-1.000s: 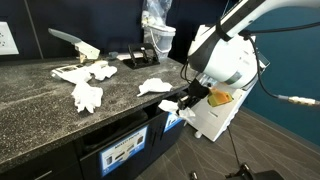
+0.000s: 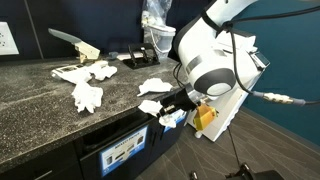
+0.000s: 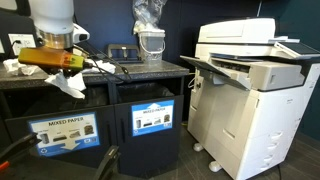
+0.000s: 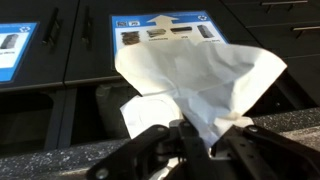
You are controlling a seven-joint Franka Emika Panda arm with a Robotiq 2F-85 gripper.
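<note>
A crumpled white paper (image 4: 205,78) fills the middle of the wrist view, with my gripper shut on its near end. In exterior view 1 the gripper (image 2: 180,103) is beside the counter's front edge, and the held paper (image 2: 172,118) hangs under it. The same paper (image 3: 72,85) dangles below the gripper (image 3: 62,66) in exterior view 2, in front of the mixed paper bins. More crumpled white paper lies on the counter, including one piece (image 2: 88,97) near the front edge and another (image 2: 155,85) closer to the arm.
Dark openings show above the blue mixed paper labels (image 3: 152,117) on the cabinet front. A paper cutter (image 2: 76,43) and a clear bin (image 2: 158,37) stand at the back of the counter (image 2: 40,120). To the right is a large white printer (image 3: 250,105).
My arm has come left and lower in exterior view 1, bringing the paper with it and closer to the counter's edge. The pieces on the counter have not moved.
</note>
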